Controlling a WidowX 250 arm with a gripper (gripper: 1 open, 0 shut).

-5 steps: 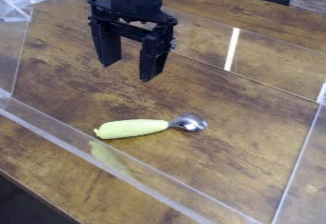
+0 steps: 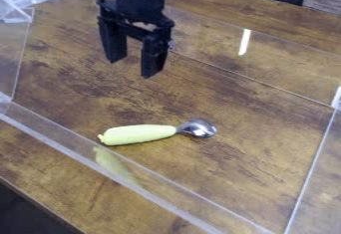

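My black gripper hangs over the back left part of the wooden table, its two fingers apart with nothing between them. In front of it and lower in the view, a pale yellow-green elongated object, perhaps a toy vegetable or a handle, lies on the wood. A shiny metal spoon bowl sits at its right end, touching it or joined to it; I cannot tell which.
Clear plastic walls border the work area on the front, right and back. The wooden floor inside is otherwise bare. A white slatted item stands at the top left.
My gripper has risen slightly in the view and shifted a little to the left over the last second. The object on the table has not moved.
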